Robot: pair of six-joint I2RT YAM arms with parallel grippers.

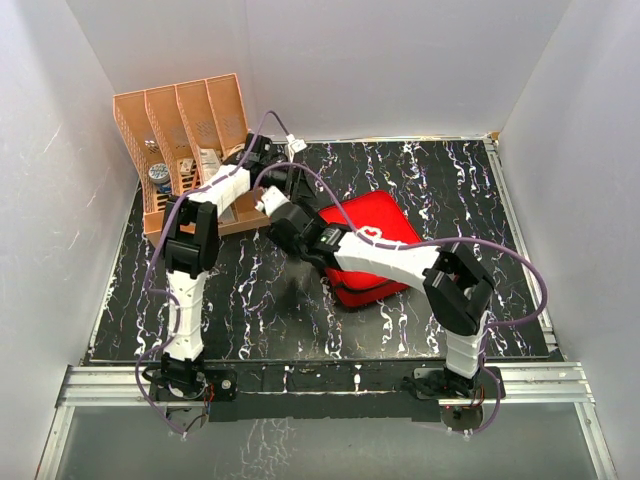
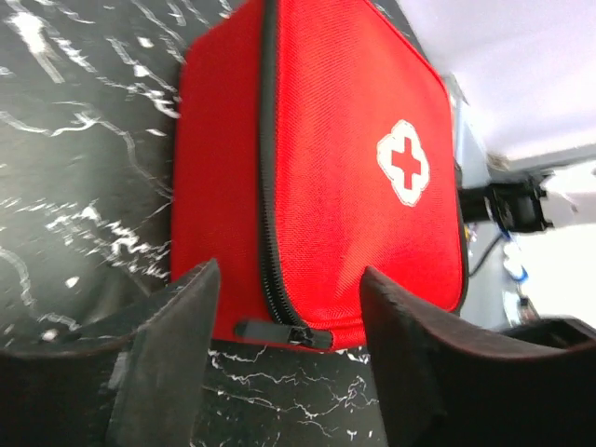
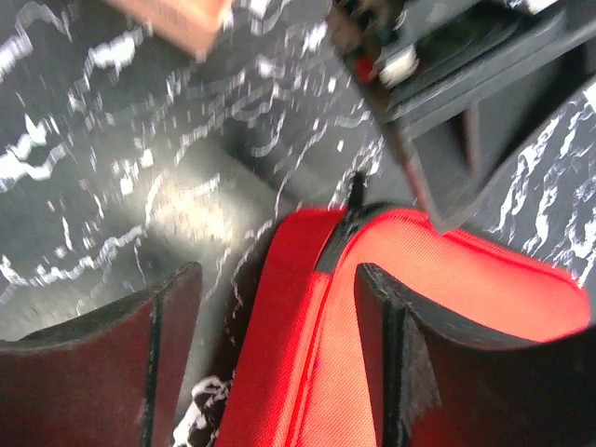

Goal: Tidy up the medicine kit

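Observation:
The red medicine kit (image 1: 385,225), with a white cross emblem (image 2: 403,163) and a black zipper (image 2: 267,186), lies closed on the dark marbled table. My left gripper is open at one zippered corner; a black tab (image 2: 282,334) shows beyond the gap between its fingers. In the right wrist view, my right gripper is open over the kit's near edge, one finger (image 3: 177,312) on the table side and the other above the red lid. A clear gap stands between both pairs of fingers, and I see no firm grip.
An orange divided organizer (image 1: 165,195) stands at the back left, holding a round tin (image 1: 159,176) and several small items. My left arm covers part of it. Both grippers are close together beside the kit. The table's right side (image 1: 465,200) is clear.

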